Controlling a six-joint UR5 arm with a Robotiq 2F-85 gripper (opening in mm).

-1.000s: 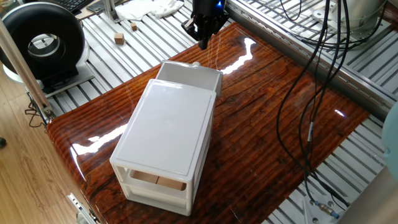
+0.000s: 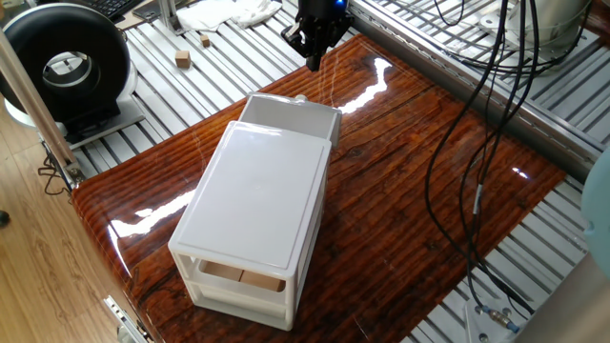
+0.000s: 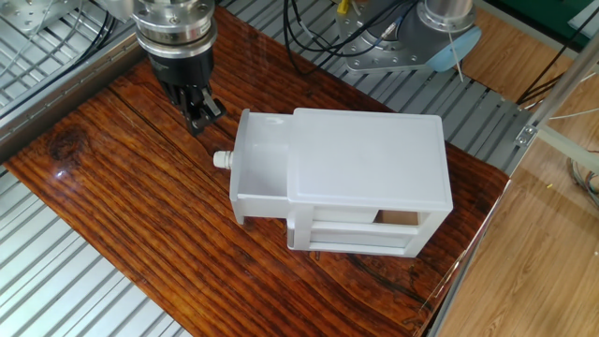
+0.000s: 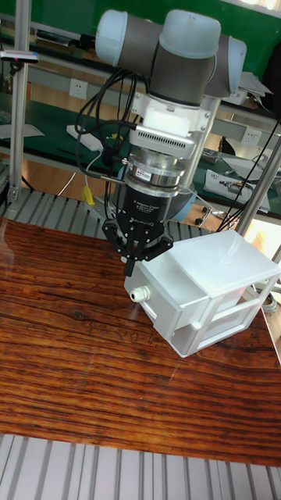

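Observation:
A white drawer cabinet (image 2: 253,195) rests on the glossy brown wooden table, its top panel facing up. Its drawer (image 3: 263,157) is pulled out at one end, and the visible part of the inside looks empty. A white round knob (image 3: 222,159) sticks out from the drawer front. My black gripper (image 3: 207,120) hangs near that front, beyond the knob's end and apart from it as seen from above. The fingertips (image 4: 129,268) come together into one narrow tip; the gripper looks shut, and nothing shows between them.
Light brown blocks (image 2: 257,279) show through the cabinet's rear opening. Two small wooden blocks, one larger, lie on the slatted metal bench. Black cables (image 2: 477,143) hang at the right. Much of the wooden table (image 3: 140,187) is bare.
My gripper has risen very slightly in exterior view 1, shifting a little to the right. The cabinet and its pulled-out drawer have stayed where they were.

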